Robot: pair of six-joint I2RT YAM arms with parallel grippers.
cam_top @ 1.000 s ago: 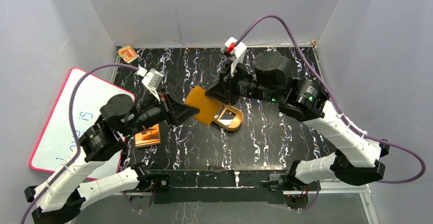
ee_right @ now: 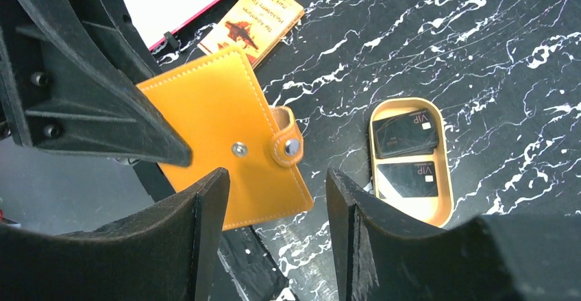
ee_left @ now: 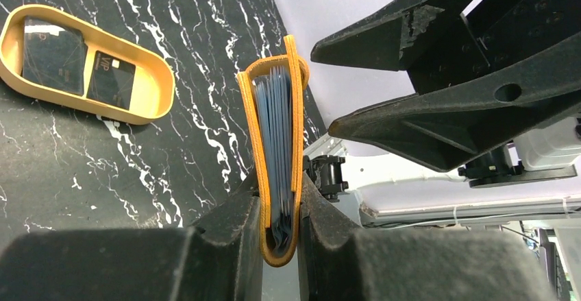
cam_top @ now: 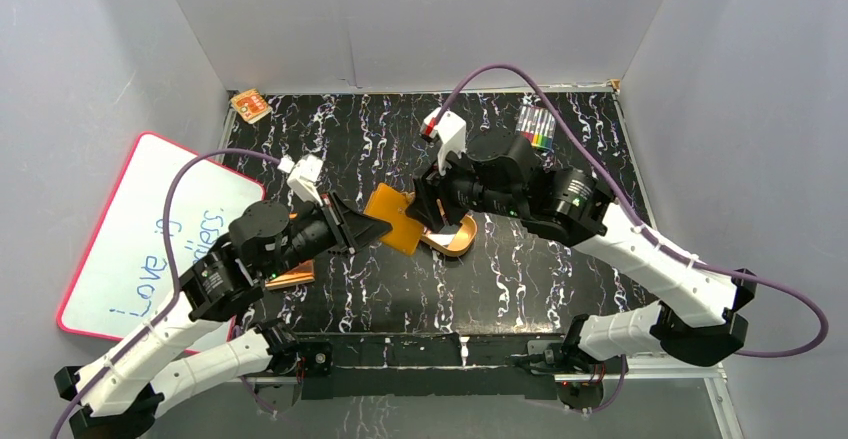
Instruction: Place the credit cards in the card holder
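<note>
An orange stitched card holder (cam_top: 392,217) (ee_left: 296,109) with a snap strap is held upright in my left gripper (cam_top: 362,227); its open side shows plastic sleeves in the left wrist view. My right gripper (cam_top: 428,204) is open just beside the holder's strap end, with nothing between its fingers. Below lies an oval yellow tray (cam_top: 460,244) (ee_left: 164,95) (ee_right: 442,171) with black cards marked VIP (ee_left: 55,54) (ee_right: 404,133) in it.
A whiteboard (cam_top: 140,239) lies at the left, an orange booklet stack (ee_right: 253,20) next to it. A small orange packet (cam_top: 251,106) is at the back left, a set of markers (cam_top: 535,124) at the back right. The marble table is otherwise mostly clear.
Over the last second both arms shifted slightly, the holder moving a little down. My right gripper has moved apart from the holder's upper part and now stands open beside it.
</note>
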